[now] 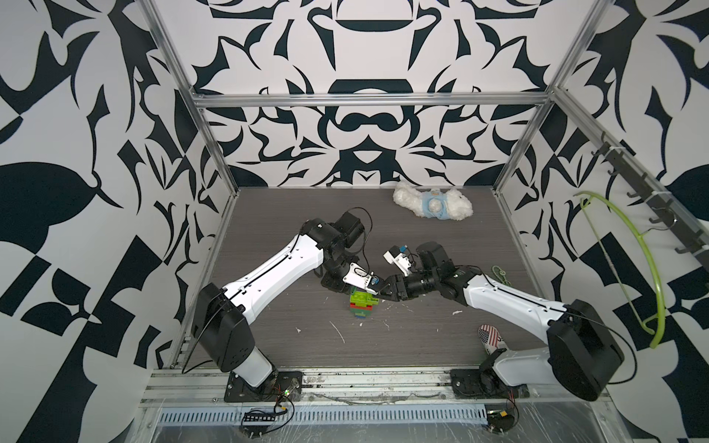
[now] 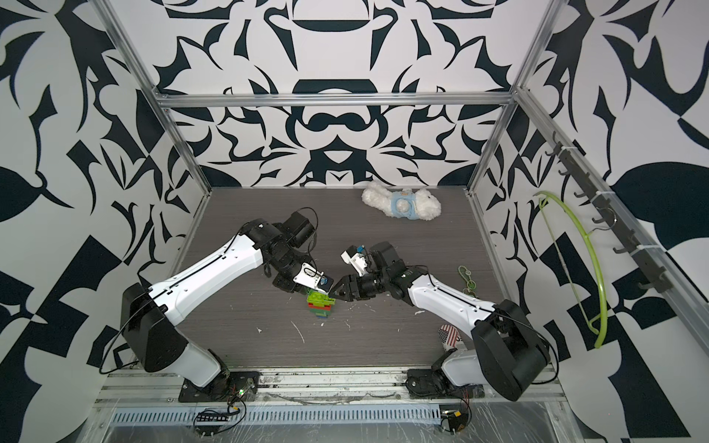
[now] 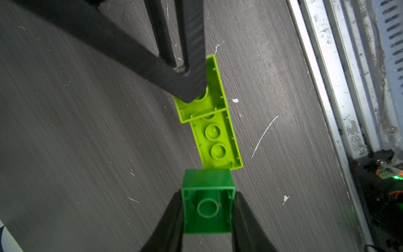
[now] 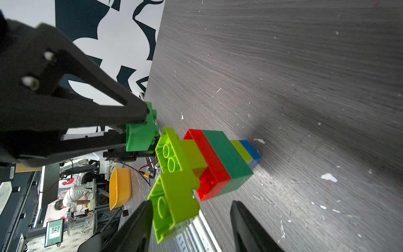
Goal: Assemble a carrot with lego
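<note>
A stack stands on the table; in the right wrist view it has a blue brick (image 4: 251,153) at its base, a dark green brick (image 4: 232,168), a red brick (image 4: 216,168) and lime bricks (image 4: 180,189) on top. Two lime bricks at the top show open, tubed undersides. My left gripper is shut on a small green brick (image 3: 208,178), held close to the top of the stack. My right gripper has its fingers apart around the upper lime brick; in the left wrist view its dark fingers (image 3: 184,79) overlap that brick. Whether they touch cannot be told.
A white plush toy (image 1: 433,201) lies at the back of the table. Green scissors (image 1: 500,274) lie at the right. A striped object (image 1: 491,336) rests near the right arm's base. Much of the table around the stack is clear.
</note>
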